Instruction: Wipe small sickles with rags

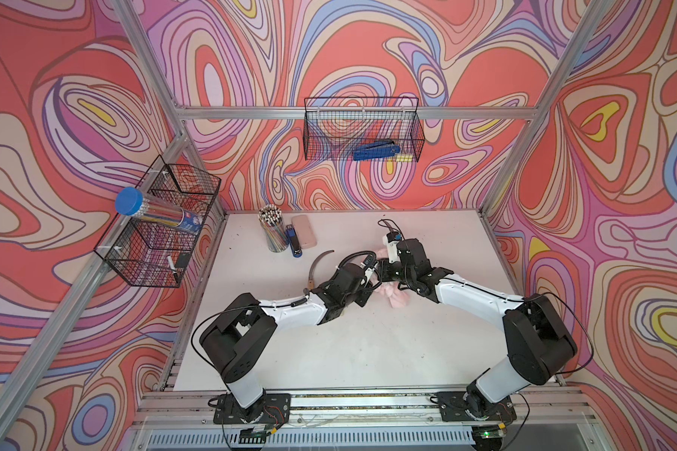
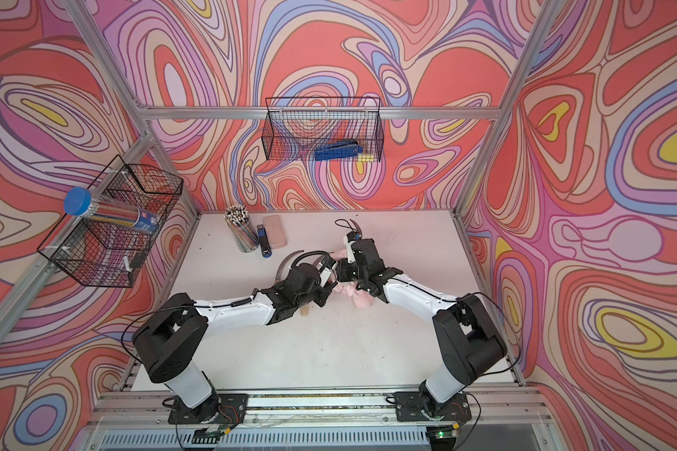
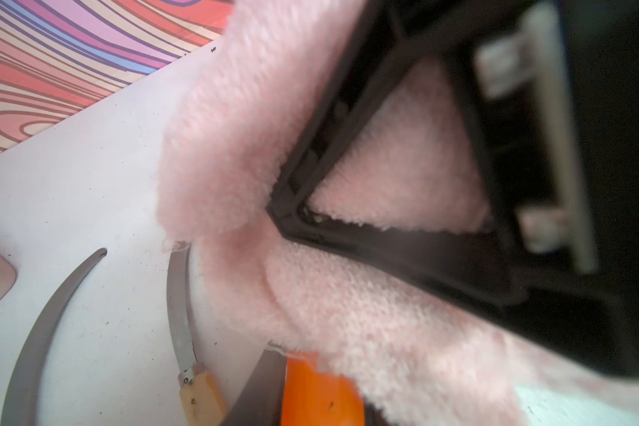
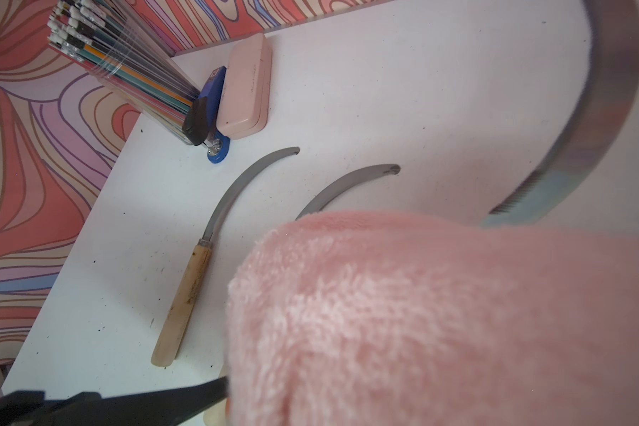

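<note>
A pink fluffy rag [image 1: 397, 298] is bunched between my two grippers above the table's middle. My right gripper [image 1: 386, 272] is shut with the rag around its fingers; in the right wrist view the rag [image 4: 404, 305] hides its tips. From behind the rag rises a curved, toothed sickle blade [image 4: 610, 92]; its handle is hidden. My left gripper [image 1: 373, 276] meets the rag from the left. In the left wrist view an orange handle [image 3: 323, 390] runs under the cloth, and lies between its fingers. Two other sickles, one with its wooden handle [image 4: 184, 305], lie on the table.
A pencil tub [image 1: 273, 229], a blue stapler-like item [image 1: 294, 241] and a pink case [image 1: 304, 231] stand at the back left. Wire baskets hang on the left [image 1: 158, 225] and back. The front of the table is clear; the grippers are very close together.
</note>
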